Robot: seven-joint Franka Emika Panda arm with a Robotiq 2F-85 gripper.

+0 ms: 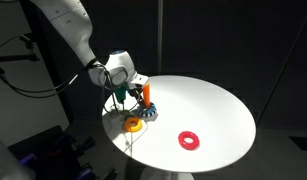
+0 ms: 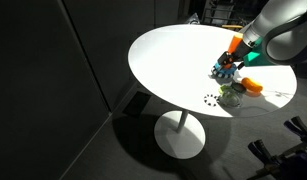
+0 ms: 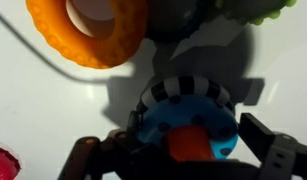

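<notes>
An orange post stands on the table with a blue ring around its foot. From above, in the wrist view, the orange post end lies within the blue ring, which carries dark dots and a black-and-white striped part. My gripper is open, its fingers apart on either side of the post and ring. Whether a finger touches either is not clear. In exterior view 1 the white arm is close to the post on its left.
An orange ring, a green ring and a dark ring lie near the blue one. A red ring rests near the table's front edge. Much of the white table to the right is clear.
</notes>
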